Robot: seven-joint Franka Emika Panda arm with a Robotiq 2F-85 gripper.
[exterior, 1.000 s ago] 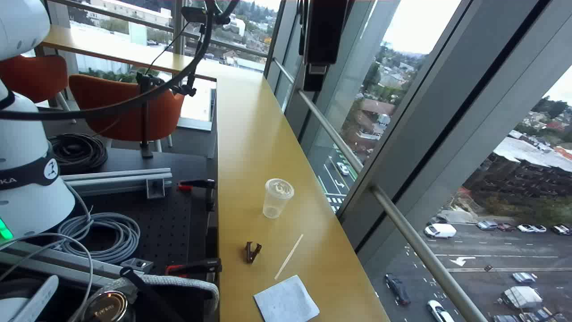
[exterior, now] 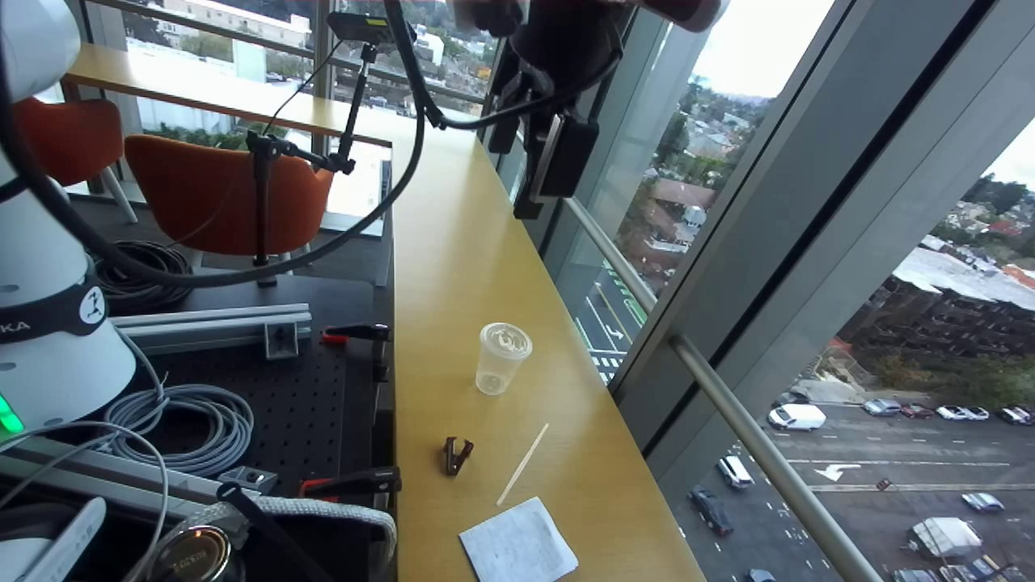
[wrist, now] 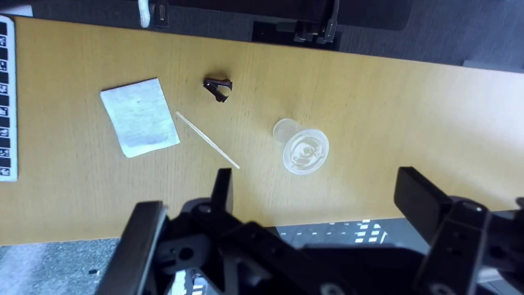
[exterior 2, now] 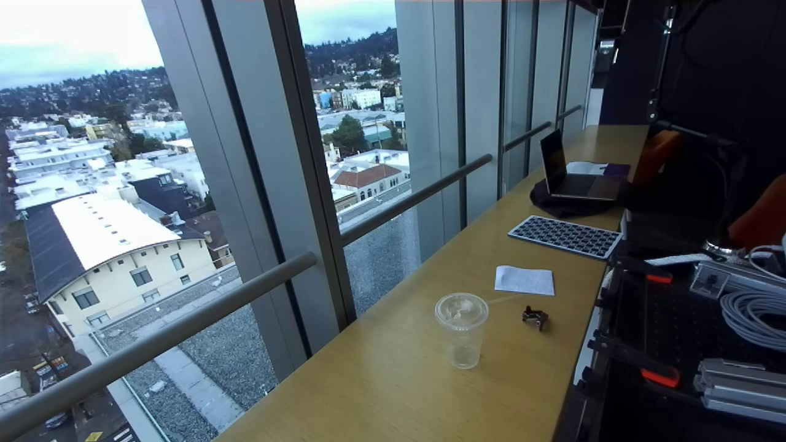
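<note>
A clear plastic cup with a lid point(exterior: 502, 357) stands upright on the long wooden table. In the wrist view the lidded cup point(wrist: 305, 151) appears between and beyond my fingertips, well apart from them. My gripper is open and empty, high above the table; exterior view 1 shows its dark fingers near the window side. A thin pale stick point(wrist: 208, 140) lies between the cup and a folded white paper napkin point(wrist: 140, 118). Near the table's inner edge rests a dark staple remover point(wrist: 217, 89). In exterior view 2 the gripper does not appear.
A keyboard point(exterior 2: 565, 236) and a laptop point(exterior 2: 586, 180) occupy the table beyond the napkin. Windows with a metal rail point(exterior: 766, 456) line one side. Clamps point(exterior: 349, 483) and coiled cables point(exterior: 189, 427) sit along the other. Beyond the cup, away from the napkin, the tabletop is bare.
The arm and gripper have shifted and turned in exterior view 1, so that the finger parts now show lower down. Its cable swings differently. The cup, stick, napkin and staple remover have stayed put.
</note>
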